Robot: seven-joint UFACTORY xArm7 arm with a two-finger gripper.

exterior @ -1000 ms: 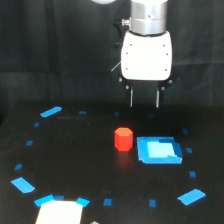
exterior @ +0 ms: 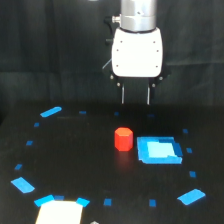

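Observation:
The white gripper (exterior: 136,92) hangs above the dark table, open, with its two thin fingers apart and nothing visible between them. Below it, a red hexagonal block (exterior: 123,139) sits on the table. To the right of the block lies a blue square tray (exterior: 143,151) with a white patch (exterior: 161,150) inside.
Blue tape strips (exterior: 191,197) and small blue squares mark the dark table (exterior: 80,170) around the block and tray. A pale object (exterior: 59,213) is cut off at the bottom left. A dark curtain (exterior: 50,50) hangs behind.
The gripper has moved a little up and to the left. The block and tray look unmoved.

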